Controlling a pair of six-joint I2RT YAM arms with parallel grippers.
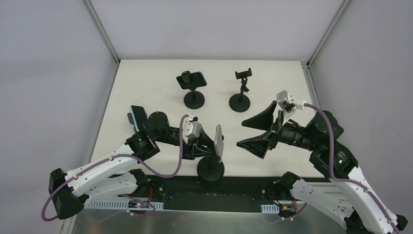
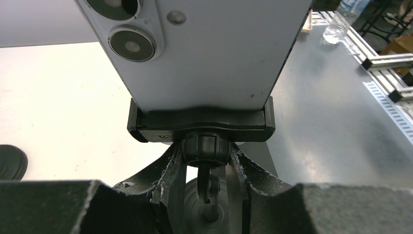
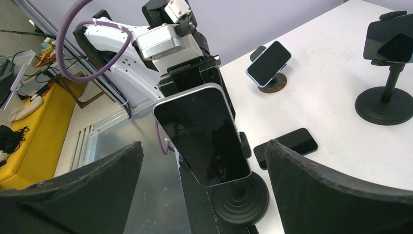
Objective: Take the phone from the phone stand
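A phone (image 1: pixel 219 143) stands in the clamp of the front phone stand, whose round black base (image 1: pixel 210 168) sits near the table's front edge. In the left wrist view, the phone's silver back (image 2: pixel 209 53) with its lenses rises from the black clamp (image 2: pixel 207 124). My left gripper has a finger against each side of the knob under that clamp, shut on the stand. To the right of the phone, my right gripper (image 1: pixel 245 133) is wide open and empty. The phone's dark screen (image 3: pixel 204 134) faces it in the right wrist view.
Behind are another phone (image 1: pixel 197 80) in a stand and an empty stand (image 1: pixel 239 102). At the left, a light-edged phone (image 1: pixel 139 117) rests on a low stand. A black phone (image 3: pixel 292 142) lies flat on the table near the front stand.
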